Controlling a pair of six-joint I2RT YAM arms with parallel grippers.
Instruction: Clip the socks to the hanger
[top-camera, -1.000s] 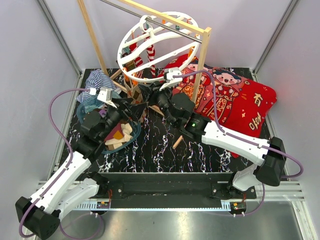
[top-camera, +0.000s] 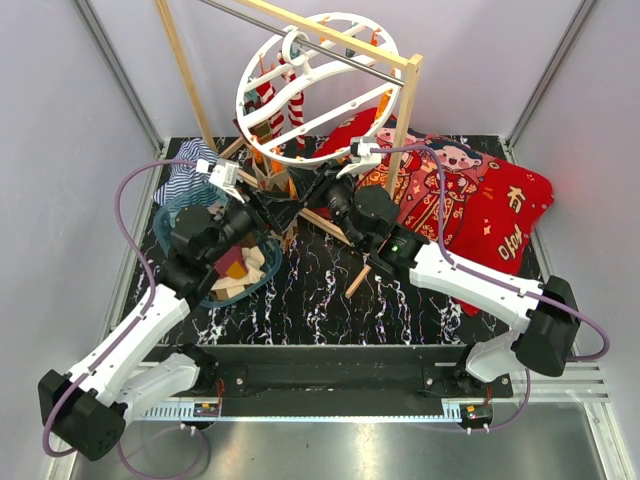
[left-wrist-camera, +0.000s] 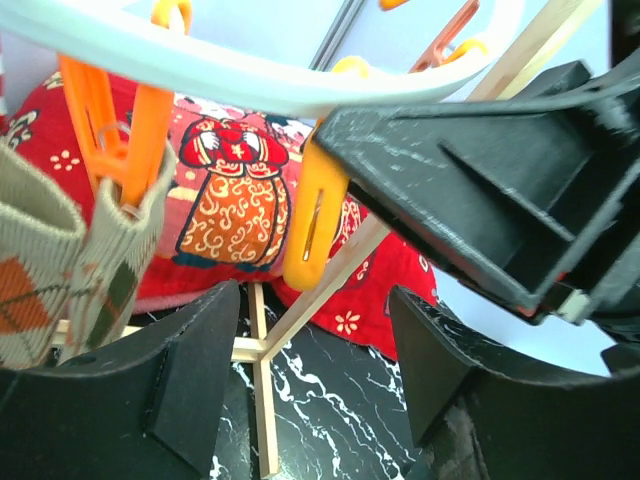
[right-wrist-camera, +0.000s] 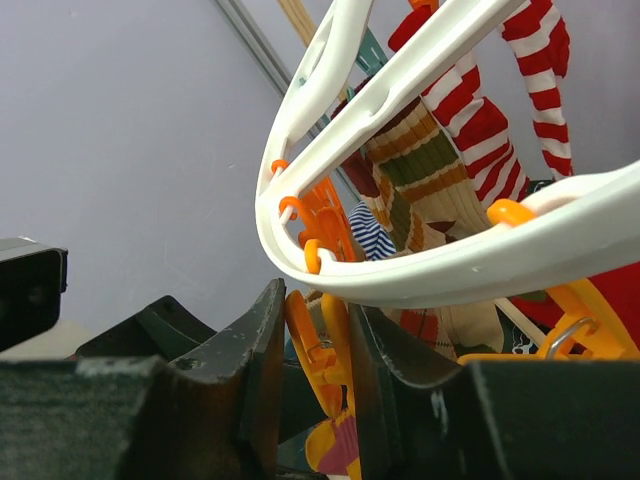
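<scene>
The round white hanger (top-camera: 340, 118) hangs from a wooden frame, with orange clips along its rim. Beneath that rim, my right gripper is shut on an orange clip; the left wrist view shows this clip (left-wrist-camera: 316, 225) hanging with no sock in it. My left gripper stands open just below the clip, its fingers (left-wrist-camera: 195, 345) apart and no sock between them. Patterned socks (left-wrist-camera: 120, 260) hang from a neighbouring orange clip (left-wrist-camera: 150, 135). Red-and-white striped socks (right-wrist-camera: 485, 130) hang farther along the hanger.
A blue basket (top-camera: 262, 292) with folded items sits under my left arm, striped cloth (top-camera: 190, 170) at its back. Red cushions (top-camera: 490, 205) fill the back right. The wooden post (top-camera: 404, 125) stands close to my right arm. Black marbled table (top-camera: 340, 320) is bare in front.
The left gripper has moved up and right, closer to the right gripper and the hanger's near rim. My right arm has shifted slightly right, and the hanger has swayed a little.
</scene>
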